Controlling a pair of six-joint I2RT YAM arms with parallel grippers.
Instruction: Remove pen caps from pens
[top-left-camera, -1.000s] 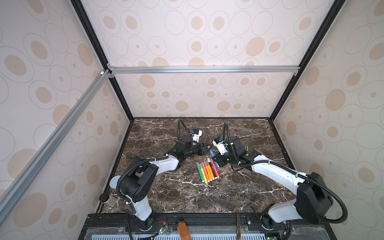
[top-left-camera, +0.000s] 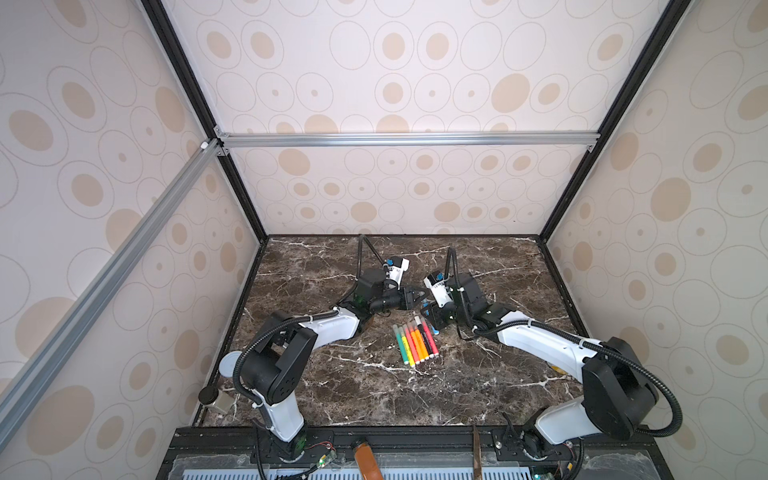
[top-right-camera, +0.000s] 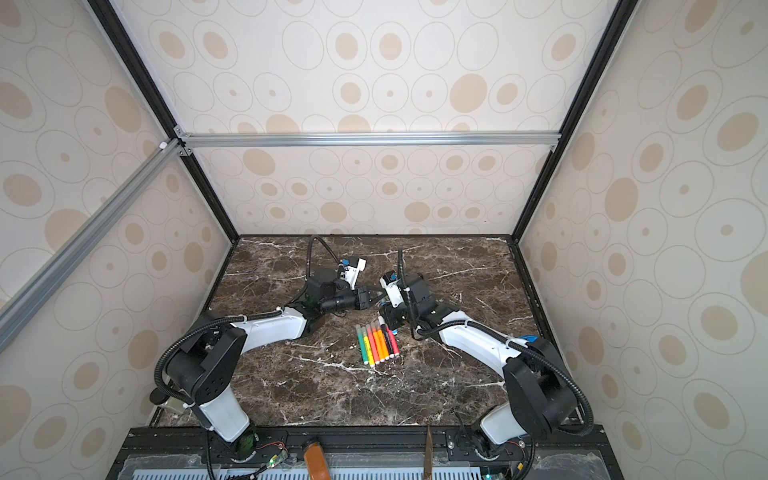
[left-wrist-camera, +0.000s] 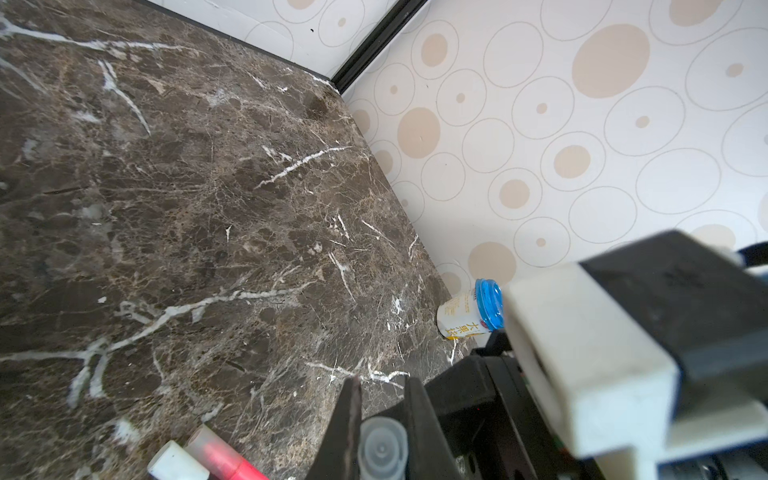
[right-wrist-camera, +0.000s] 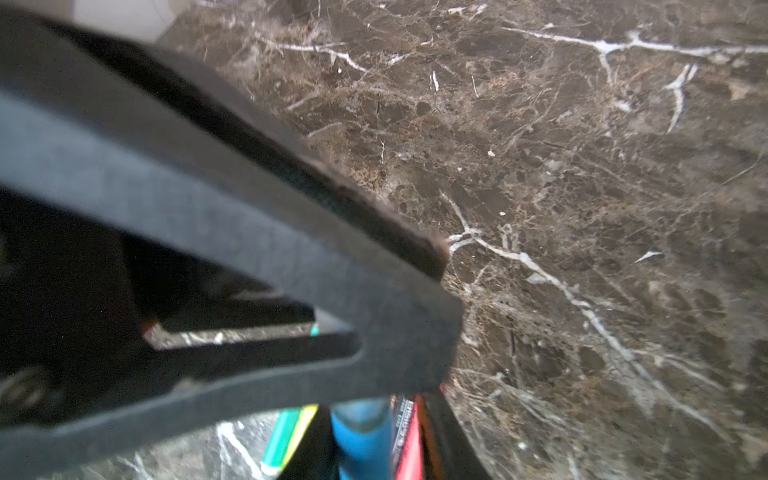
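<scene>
Beyond the row of pens (top-left-camera: 413, 344), a blue pen (right-wrist-camera: 364, 448) is between the fingers of my right gripper. A strip of background shows between the pen and one finger, so a firm hold is unclear. My left gripper meets it from the left, its fingers on either side of a pale round pen end (left-wrist-camera: 382, 452). Whether those fingers press on it is hard to tell. In the right wrist view a dark left gripper finger (right-wrist-camera: 384, 320) covers the pen's far end. The row lies side by side in several colours.
A white can with a blue lid (left-wrist-camera: 472, 310) stands by the right wall. At the left edge is a dark-lidded jar (top-left-camera: 214, 397). Bare marble surrounds the pens, most of it behind and in front of them.
My left gripper has edged right onto the far end of the blue pen. The right arm has shifted only slightly. The row of pens has stayed put.
</scene>
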